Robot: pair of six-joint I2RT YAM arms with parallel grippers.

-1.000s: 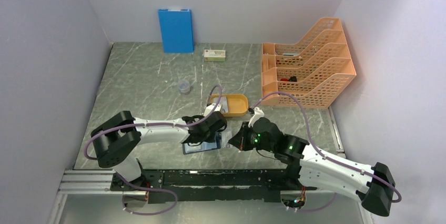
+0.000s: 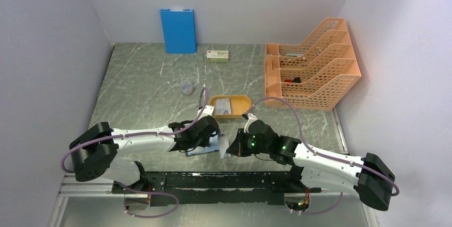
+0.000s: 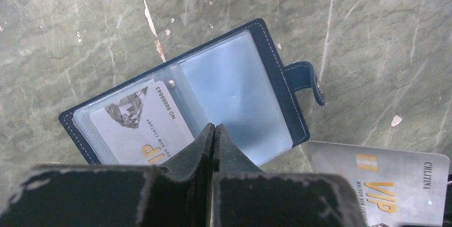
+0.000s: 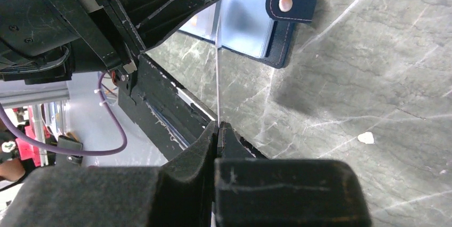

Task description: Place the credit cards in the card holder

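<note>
The dark blue card holder (image 3: 296, 112) lies spread flat, its strap unfastened. One white and gold card (image 3: 130, 131) sits in one half; the clear pocket (image 3: 229, 86) in the other half looks empty. My left gripper is shut with its tips at the lower middle of the holder; whether it pinches the pocket film is not clear. A silver VIP card (image 3: 392, 184) is beside the holder's strap side. It appears edge-on as a thin card (image 4: 217, 72) between the tips of my right gripper, which is shut on it.
A yellow tray (image 2: 243, 105) with a card (image 2: 223, 106) inside stands behind the arms. An orange rack (image 2: 314, 72) is at the back right. A small clear cup (image 2: 186, 87), a box (image 2: 217, 56) and a blue panel (image 2: 178, 32) are farther back.
My left arm has shifted left above the holder. The right gripper has moved left with its card, closing the distance to the holder.
</note>
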